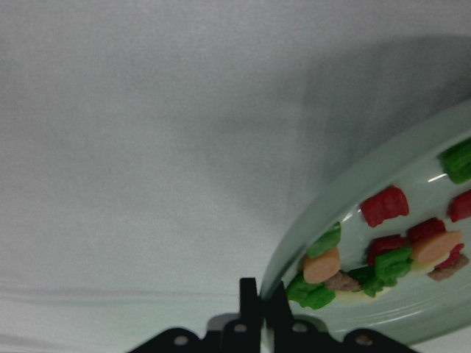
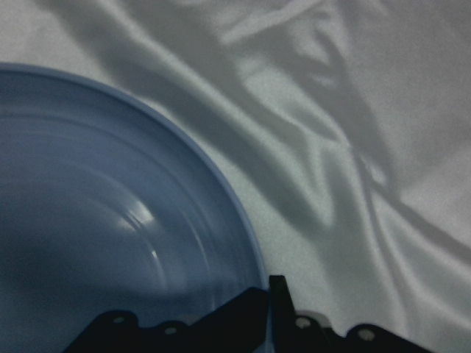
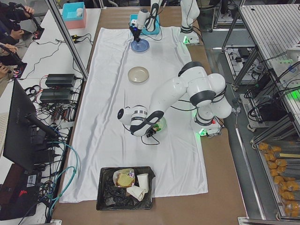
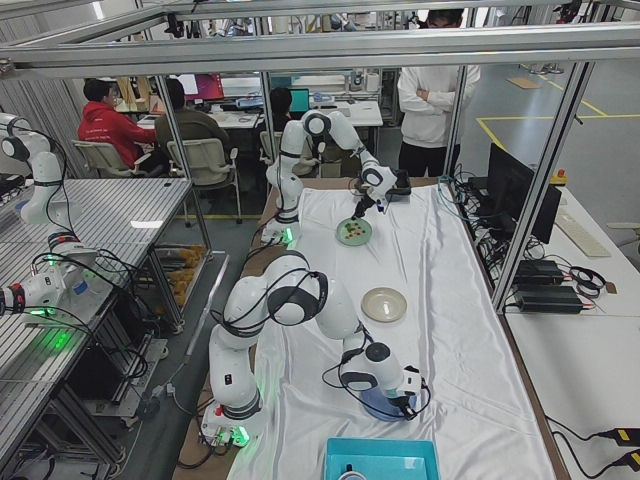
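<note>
A pale green plate (image 4: 354, 240) holds small food pieces, red, green, orange and brown (image 1: 384, 206). My left gripper is shut on the rim at the plate's near-left side, in the left wrist view. At the other end of the table, my right gripper is shut on the rim of an empty blue plate (image 2: 125, 184). An empty beige plate (image 3: 138, 70) lies on the white cloth between the two arms, apart from both grippers.
A black tray (image 3: 108, 197) with packaged items and white cloths sits at one table end. A turquoise bin (image 4: 380, 450) stands at the other end. The cloth is largely clear along the side by the monitor (image 3: 18, 131).
</note>
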